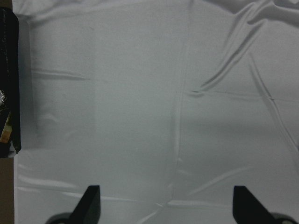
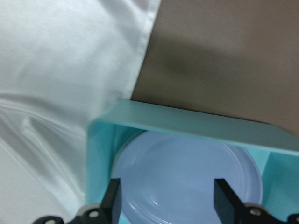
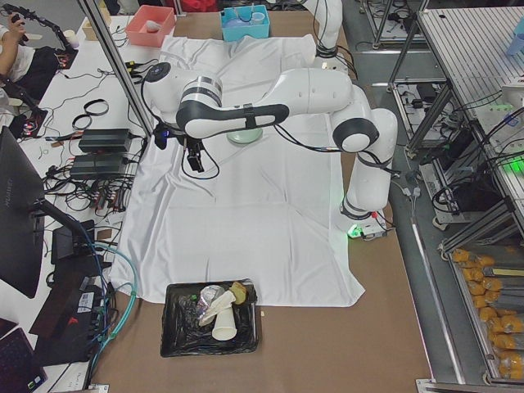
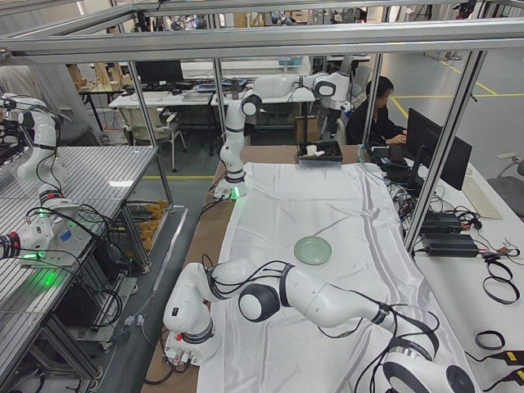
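Observation:
A turquoise bin (image 3: 244, 30) (image 2: 98, 168) at the back holds a smooth blue round dish or lid (image 2: 187, 172). In the right wrist view my right gripper is open over it, nothing between its fingers. My left gripper (image 3: 193, 155) hangs open over the white cloth (image 3: 246, 229), also empty. A pale green plate (image 4: 313, 250) lies on the cloth, partly hidden by an arm in the camera left view.
A black lined tray (image 3: 188, 336) with cups and wrappers sits beyond one end of the cloth. A pink bin (image 3: 150, 26) stands on the side table. Much of the cloth is clear; brown board surrounds it.

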